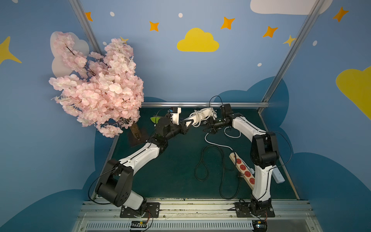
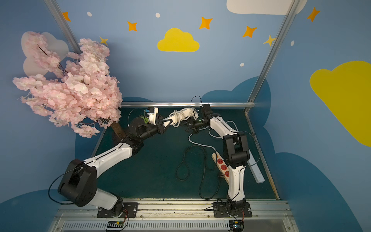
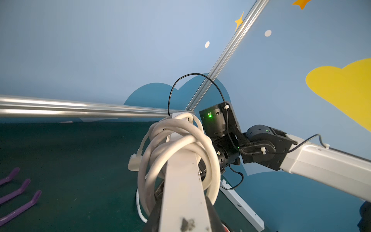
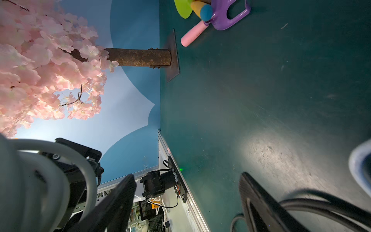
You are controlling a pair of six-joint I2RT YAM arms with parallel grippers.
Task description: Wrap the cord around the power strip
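Observation:
Held up at the back of the table is a white power strip (image 3: 183,193), tilted, with my left gripper (image 1: 188,123) shut on its near end. Several loops of white cord (image 3: 211,166) are wound around the strip's middle. A white plug (image 3: 134,162) hangs beside the coil in the left wrist view. My right gripper is open by the strip's far end; nothing shows between its fingers. In the right wrist view the cord's loops (image 4: 83,166) fill the lower left, outside the fingers.
A strip with red sockets (image 1: 243,168) and its black cable (image 1: 222,170) lie right of centre. Another white strip (image 2: 255,170) rests at the right edge. Toy tools, among them a purple one (image 4: 220,17), and a blossom tree (image 1: 104,85) stand back left. The left front is clear.

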